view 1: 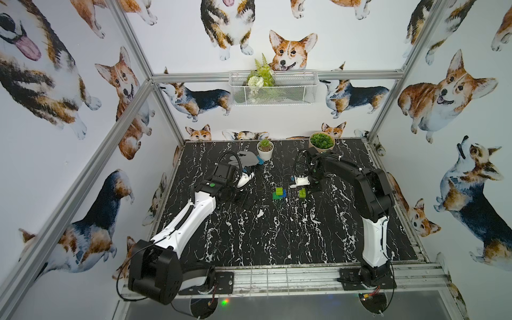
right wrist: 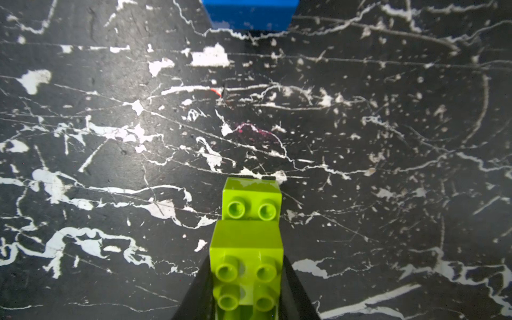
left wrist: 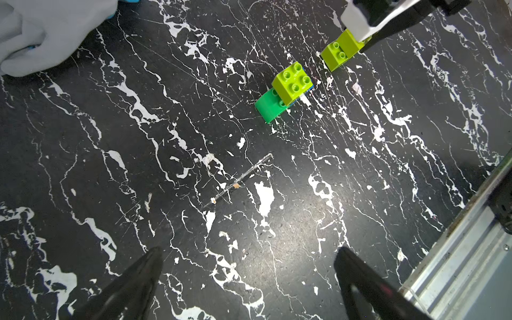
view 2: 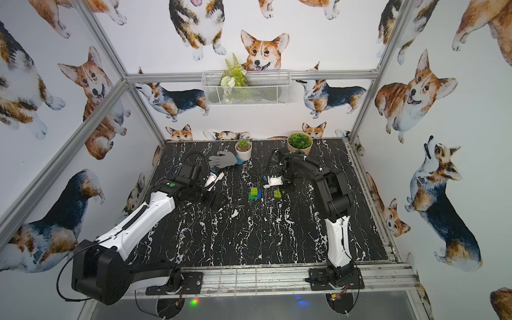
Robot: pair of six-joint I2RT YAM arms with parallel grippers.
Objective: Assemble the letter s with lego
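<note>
A lime brick point(left wrist: 292, 83) sits on top of a green brick point(left wrist: 271, 105), with a blue brick also in this stack, mostly hidden under the lime one in the left wrist view. Right of the stack, two lime bricks point(right wrist: 246, 234) stand together, one higher than the other. My right gripper is down around them, one finger close against each side; whether it grips them cannot be told. Over bare table to the left of the stack, my left gripper is open and empty.
A grey glove point(view 2: 224, 159) lies at the back left, near a small white plant pot point(view 2: 243, 152). Another potted plant point(view 2: 299, 143) stands behind the right arm. The front half of the black marbled table point(view 1: 288, 240) is clear.
</note>
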